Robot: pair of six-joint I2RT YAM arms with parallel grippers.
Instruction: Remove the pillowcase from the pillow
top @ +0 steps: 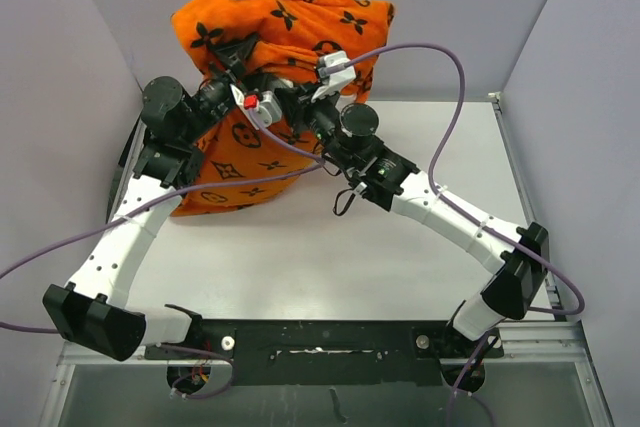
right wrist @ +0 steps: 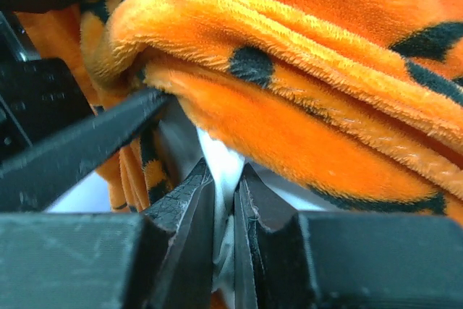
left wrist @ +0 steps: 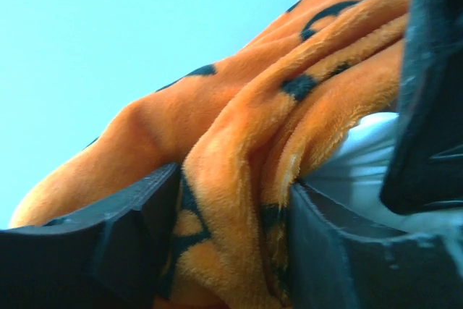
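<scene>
An orange pillowcase with black monogram pattern [top: 280, 17] is held up off the table, its lower part hanging down. Inside its opening the white pillow [left wrist: 347, 164] shows. My left gripper has a bunched orange fold between its fingers at the opening; whether it is clamped or only partly closed is hard to tell. My right gripper is shut on white pillow fabric just beneath the orange hem [right wrist: 325, 150]. In the top view both grippers are close together, largely hidden under the cloth and arms.
The white table [top: 420, 267] is clear at front and right. Grey walls [top: 570, 147] border both sides and the back. Purple cables loop over both arms.
</scene>
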